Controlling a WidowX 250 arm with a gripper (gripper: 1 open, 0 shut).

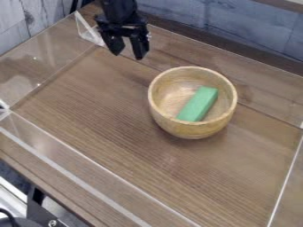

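My gripper (124, 46) is a dark robot arm at the top centre-left, its fingers pointing down over the wooden tabletop near the back wall, open. A tan round bowl (164, 93) holds a green oblong block (197, 104) in the right half of the view. The gripper is up and to the left of the bowl, apart from it.
A small clear triangular plastic bracket (90, 31) stands just left of the gripper. The wooden surface (106, 160) is clear across the left and front. Walls border the back and left.
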